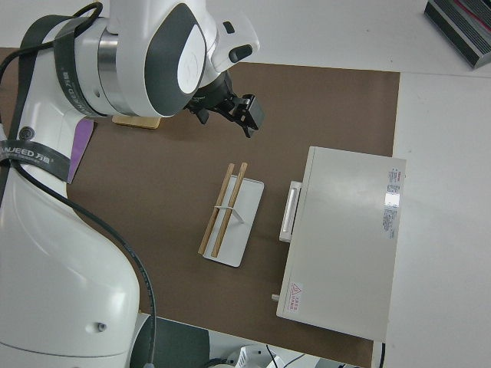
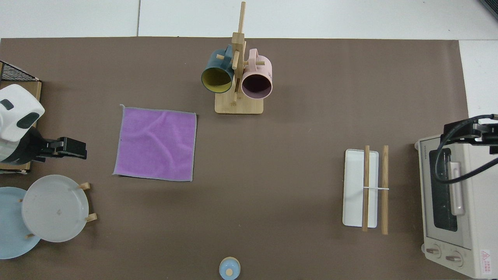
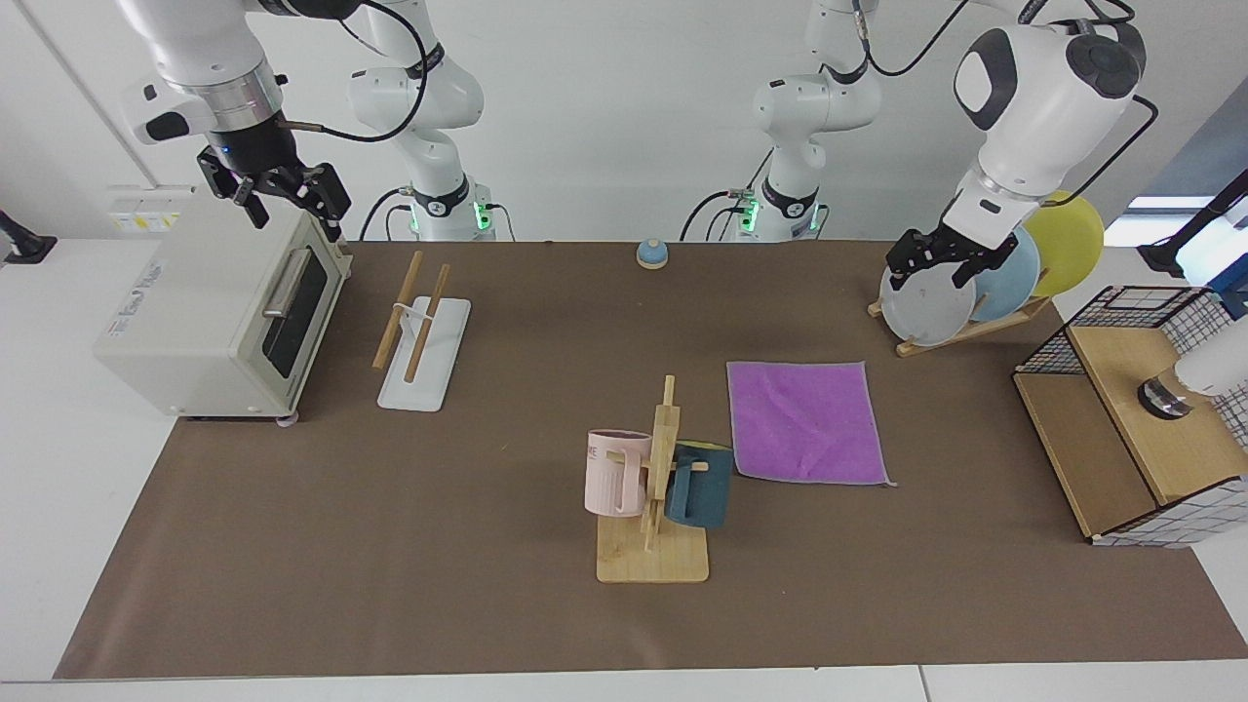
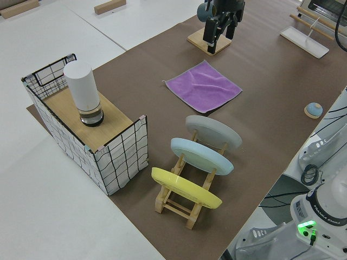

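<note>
One black gripper (image 2: 70,148) reaches in from the top view's left edge, above the plate rack with its white plate (image 2: 55,207) and blue plate (image 2: 11,224). The other gripper (image 1: 245,115) hangs over the white toaster oven (image 1: 341,245) at the right. Whether either finger is open or shut is unclear. A wooden mug tree (image 2: 238,105) holds a teal mug (image 2: 214,74) and a pink mug (image 2: 256,84). A purple cloth (image 2: 155,142) lies flat.
A white board with two wooden sticks (image 2: 352,186) lies left of the oven. A small blue round object (image 2: 229,268) is at the front. A wire-sided wooden shelf (image 3: 1106,433) stands beside the plates. The mat's middle is clear.
</note>
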